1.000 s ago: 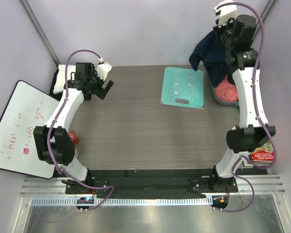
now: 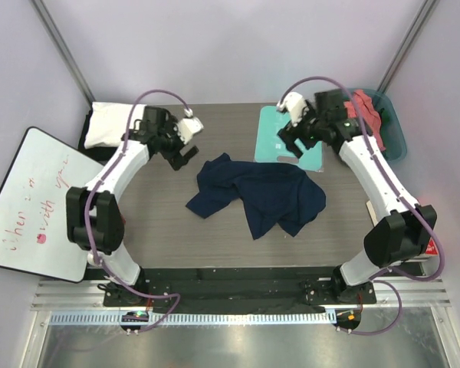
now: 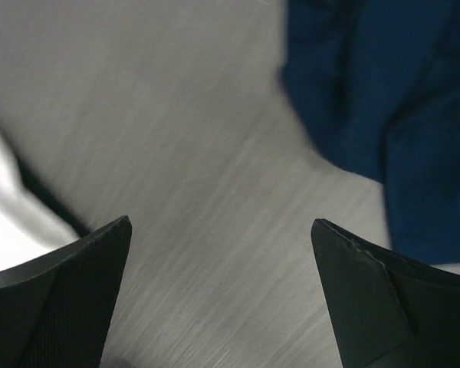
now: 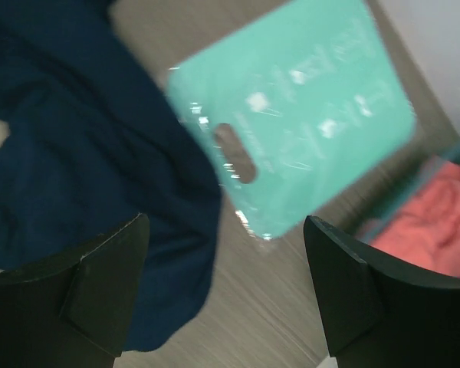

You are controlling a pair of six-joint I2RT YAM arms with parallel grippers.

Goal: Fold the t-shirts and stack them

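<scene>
A dark navy shirt (image 2: 264, 188) lies loosely spread and crumpled across the middle of the table, its far right part reaching the near edge of the mint-green folding board (image 2: 270, 134). Left of the cloth, above bare table, my left gripper (image 2: 185, 157) is open and empty; in its wrist view the shirt (image 3: 437, 146) fills the upper right. My right gripper (image 2: 291, 144) hangs over the board, its fingers apart with nothing between them. The right wrist view shows the shirt (image 4: 100, 161) at left and the board (image 4: 291, 115) beyond the fingers.
A teal bin (image 2: 395, 134) with salmon-pink cloth (image 2: 368, 115) stands at the back right. White folded cloth (image 2: 111, 125) sits at the back left, near a leaning whiteboard (image 2: 31, 207). Books (image 2: 431, 247) lie under the right arm. The front of the table is clear.
The navy shirt has gone from hanging at my right gripper over the bin to lying on the table. The right gripper has let go and come lower and left; the left arm has shifted slightly right.
</scene>
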